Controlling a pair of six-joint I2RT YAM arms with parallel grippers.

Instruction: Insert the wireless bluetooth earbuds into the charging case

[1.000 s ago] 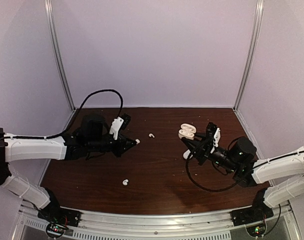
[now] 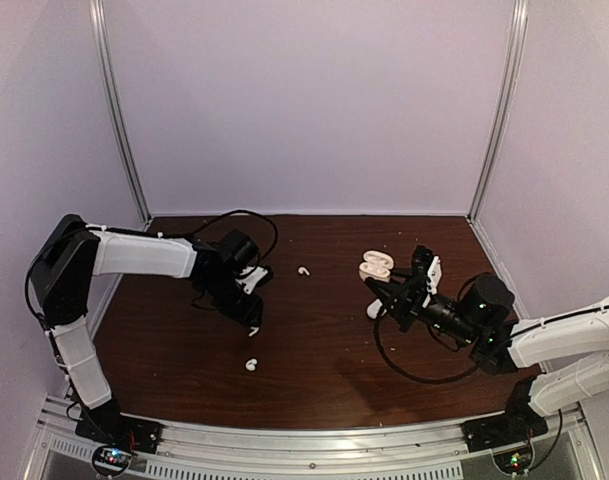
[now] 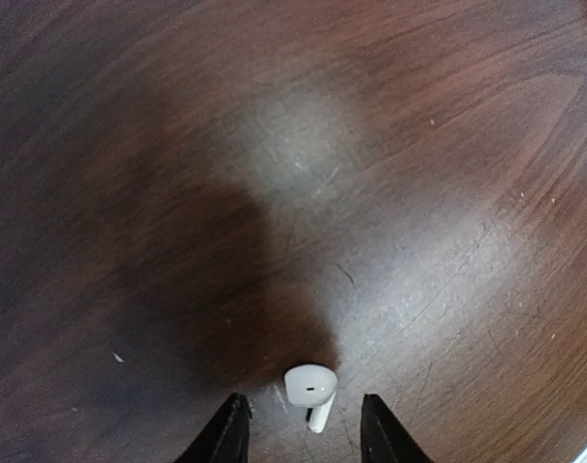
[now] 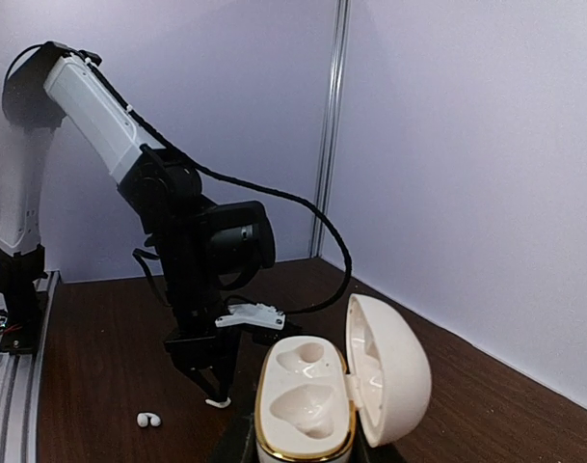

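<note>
My left gripper points down at the table, fingers open around a white earbud (image 3: 310, 386) lying there, which also shows in the top view (image 2: 253, 330). My right gripper (image 2: 382, 284) is shut on the open charging case (image 4: 303, 405), held up with lid (image 4: 394, 371) raised and both cavities empty. Other earbuds lie on the table: one (image 2: 251, 365) toward the front, one (image 2: 303, 271) further back.
A white object (image 2: 375, 309) sits under the right gripper. The wooden table (image 2: 314, 330) is otherwise clear in the middle, bounded by pale walls and a metal rail in front.
The left arm has turned downward and its gripper has moved down toward the front, over the earbud on the table. The right arm and case look unchanged.
</note>
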